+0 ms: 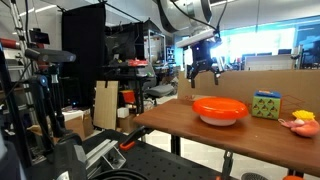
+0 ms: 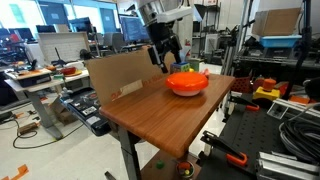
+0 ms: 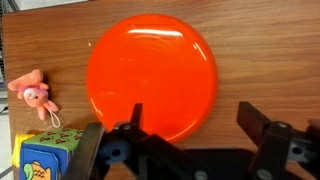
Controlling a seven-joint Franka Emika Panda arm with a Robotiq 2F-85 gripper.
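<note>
A round orange-red lid or disc (image 3: 152, 75) fills the middle of the wrist view. From the side it rests on top of a pale bowl (image 1: 222, 121) standing on the wooden table (image 1: 180, 119). My gripper is open above it, its fingers (image 3: 125, 134) spread wide with nothing between them. In the first exterior view the gripper (image 1: 203, 78) hangs well above the table, over the lid's left side and clear of it.
A pink plush toy (image 3: 34, 92) lies near a colourful block with blue and yellow sides (image 3: 43, 155). In the first exterior view the block (image 1: 266, 105) stands to the right of the bowl and the toy (image 1: 301, 122) lies farther right. Bare tabletop lies left of the bowl.
</note>
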